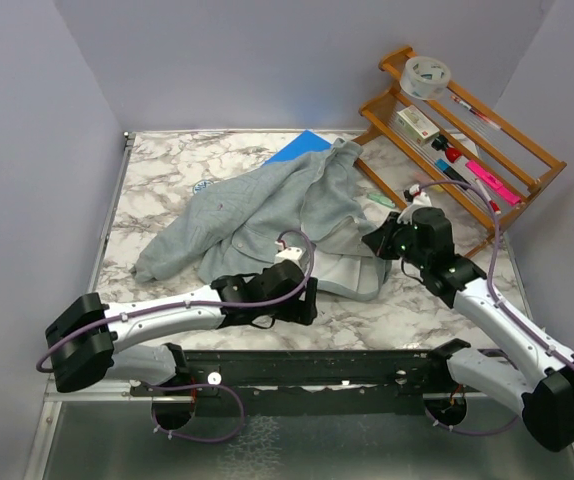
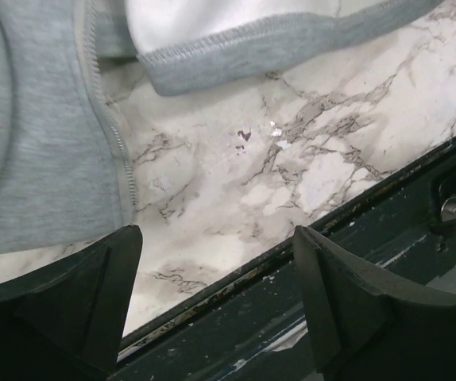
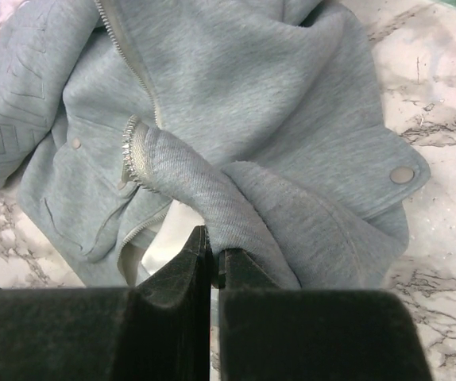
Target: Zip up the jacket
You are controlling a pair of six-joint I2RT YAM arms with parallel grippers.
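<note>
The grey jacket [image 1: 257, 210] lies spread on the marble table, sleeves toward the back left. My right gripper is shut on a folded strip of it with a zipper end [image 3: 135, 155] sticking up. Another zipper track [image 3: 117, 44] runs beyond it. My left gripper stands open over the front table edge, nothing between its fingertips; beside it lie a jacket panel with a zipper edge [image 2: 118, 151] and the white lining [image 2: 228, 16].
A wooden rack [image 1: 527, 150] with tape and small items stands back right; a blue sheet [image 1: 297, 145] lies behind the jacket. Bare marble [image 1: 142, 160] shows at back left. The front edge [image 1: 267, 363] is close below my left gripper.
</note>
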